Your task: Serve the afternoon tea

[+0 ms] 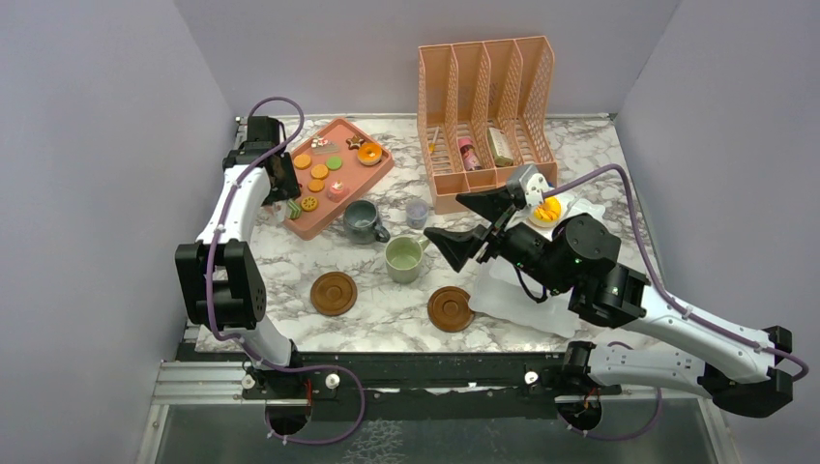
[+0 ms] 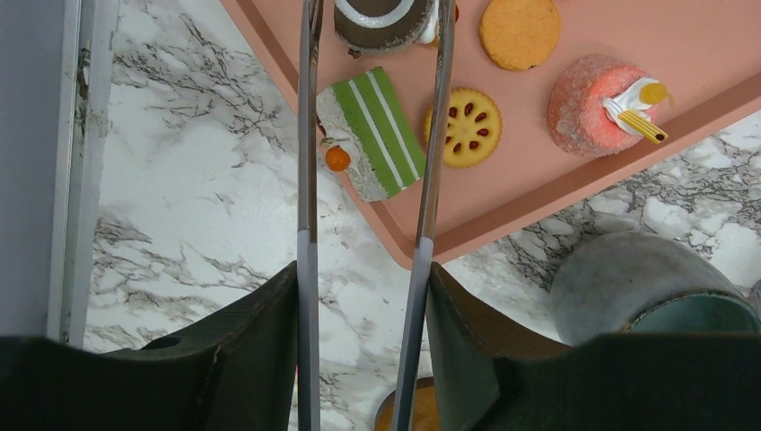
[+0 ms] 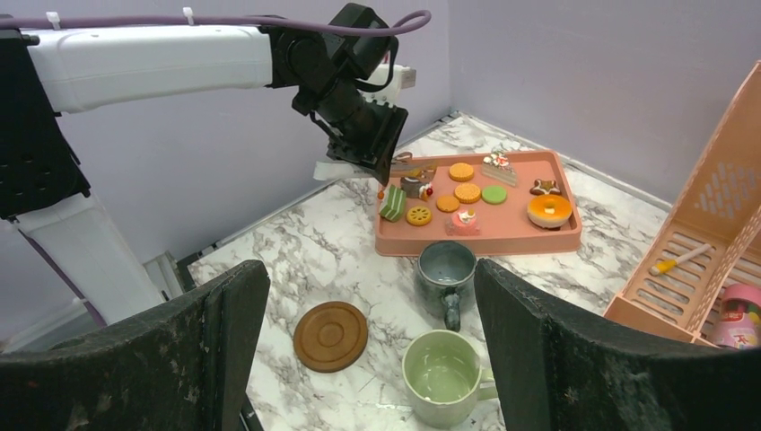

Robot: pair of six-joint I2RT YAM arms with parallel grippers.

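Note:
Metal tongs [image 2: 308,180] are gripped by my left gripper, whose fingers press on their outer sides. The tongs' arms are spread over the pink tray [image 2: 529,202]; their tips run out of the left wrist view. Between these arms show a chocolate cake [image 2: 386,27] and part of a green striped cake [image 2: 381,126]; contact cannot be judged. My right gripper is open and empty, right of the mugs. A dark mug [image 1: 362,221] and a green mug [image 1: 403,259] stand upright near two brown coasters, the left coaster [image 1: 334,293] and right coaster [image 1: 450,308], both bare.
The tray also bears several biscuits, a pink cake [image 3: 464,223] and a yellow ring cake [image 3: 549,210]. Behind the right gripper stands a pink divided rack [image 1: 445,188]. A small clear cup [image 1: 417,212] sits by the mugs. Marble counter lies clear around the left coaster.

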